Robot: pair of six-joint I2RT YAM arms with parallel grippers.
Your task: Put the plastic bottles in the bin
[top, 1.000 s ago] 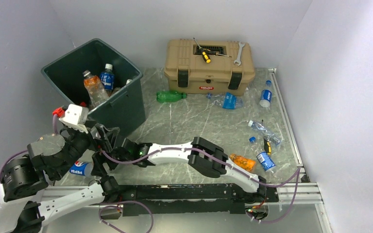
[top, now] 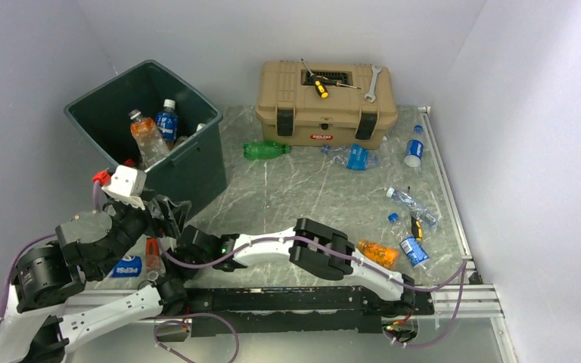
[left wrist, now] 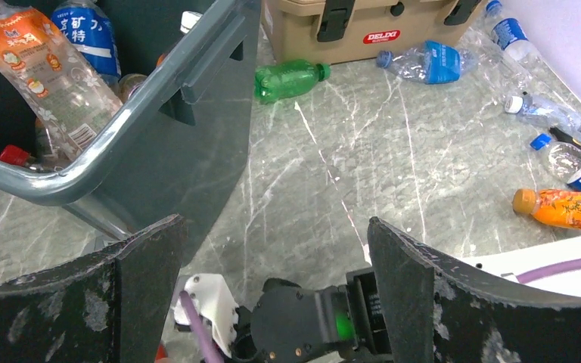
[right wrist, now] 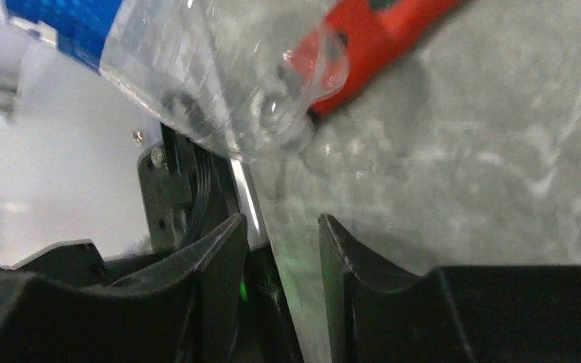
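My left gripper is open over the floor by the bin's front corner (left wrist: 68, 181). My right arm reaches across to the lower left. The right gripper has its fingers a short gap apart; what lies between them is unclear. Just beyond it, a clear bottle with blue label (right wrist: 219, 76) is in the air over a red-handled tool (right wrist: 378, 38). Other bottles lie about: green (top: 265, 150), blue-labelled (top: 357, 157), one at the right edge (top: 414, 151), two lower (top: 416, 208) (top: 412, 249) and orange (top: 378, 253). Several bottles are inside the bin.
A tan toolbox (top: 325, 113) with screwdrivers and a wrench stands at the back. The middle floor (top: 295, 189) is clear. A yellow-handled tool (top: 417, 228) lies among the right-hand bottles. Walls bound both sides.
My right gripper has moved slightly toward the front, uncovering the red-handled tool and more of the lower-left bottle. The left arm has shifted slightly.
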